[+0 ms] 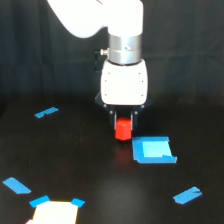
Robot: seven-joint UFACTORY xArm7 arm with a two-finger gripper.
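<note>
A small red block (123, 129) is between the fingers of my gripper (123, 122), which looks shut on it. The block is just left of the upper left corner of a pale blue square (156, 149) edged with blue tape. Whether the block touches the black table or hangs slightly above it, I cannot tell. At the bottom left, a cream-coloured square (55, 213) lies with blue tape at its corners.
Blue tape strips lie on the table: one at the far left (46, 112), one at the near left (16, 186) and one at the lower right (187, 195). Much of the black table is bare.
</note>
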